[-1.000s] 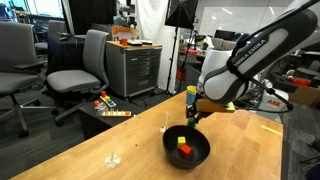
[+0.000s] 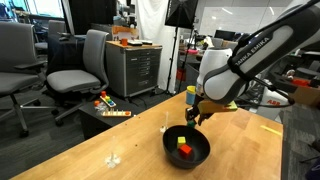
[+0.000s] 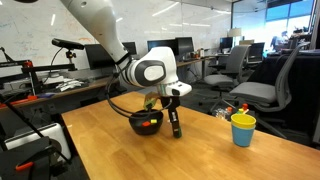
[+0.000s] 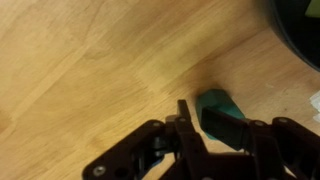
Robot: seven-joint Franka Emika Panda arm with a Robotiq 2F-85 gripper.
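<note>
In the wrist view a dark green object (image 4: 218, 103) lies at my fingertips, partly covered by the fingers. My gripper is low over the table, and its fingers (image 4: 183, 112) show at the lower edge of that view. Whether they touch the object is unclear. From the second exterior view, my gripper (image 3: 176, 130) points down at the wood close to the bowl. The black bowl (image 2: 166, 152) contains a yellow block (image 2: 182, 142) and a red block (image 2: 185, 150).
A yellow and blue cup (image 3: 243, 130) stands on the table, away from the gripper. A dark box (image 2: 100, 117) with several coloured pieces on top sits at the table's far edge. Bare wood (image 2: 100, 160) extends to the bowl's left.
The arm has shifted only slightly near the gripper. The bowl and the blocks inside it keep their places.
</note>
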